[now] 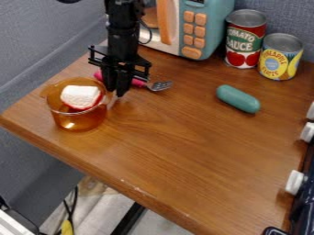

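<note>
The black gripper [116, 83] hangs above the table at the upper left, just behind and right of an amber glass pot [79, 118] that holds a white and red item [81, 95]. A pink-handled fork [159, 85] lies under and behind the gripper. The gripper's fingertips are low by the pot's rim; whether they hold anything is unclear.
A toy microwave [194, 32] stands at the back, with a tomato can [244, 41] and a yellow can [280, 60] to its right. A teal cylinder [238, 98] lies mid-right. A black appliance [298, 211] edges the right side. The front table is clear.
</note>
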